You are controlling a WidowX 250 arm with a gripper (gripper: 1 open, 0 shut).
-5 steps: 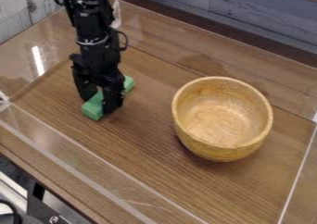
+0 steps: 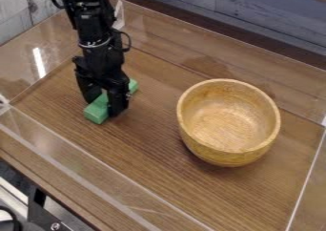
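Observation:
A black robot arm comes down from the top left, and its gripper (image 2: pixel 101 95) is low over a green object (image 2: pixel 95 113) on the wooden table (image 2: pixel 152 182). Parts of the green object show below and to the right of the black fingers, which hide its middle. I cannot tell whether the fingers are closed on it.
A large yellow wooden bowl (image 2: pixel 227 149) stands to the right of the gripper, with some bare table between them. The back and front of the table are clear. Table edges show at the left and far right.
The gripper and arm have shifted very slightly around the green object; otherwise little differs.

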